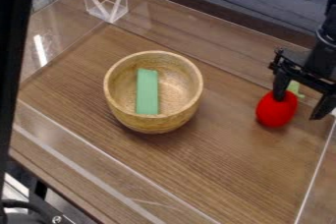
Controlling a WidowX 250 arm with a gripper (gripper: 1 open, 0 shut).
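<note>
My black gripper [300, 85] hangs at the right edge over a red tomato-like object [276, 110], one finger near its top and the other to its right. The fingers stand apart, with no clear grip on it. The red object has a small light green top, partly hidden by the gripper.
A wooden bowl [183, 71] holding a green block [147, 92] stands left of centre. A clear plastic object [105, 2] lies at the back left. The front and middle of the wooden table [171, 179] are clear.
</note>
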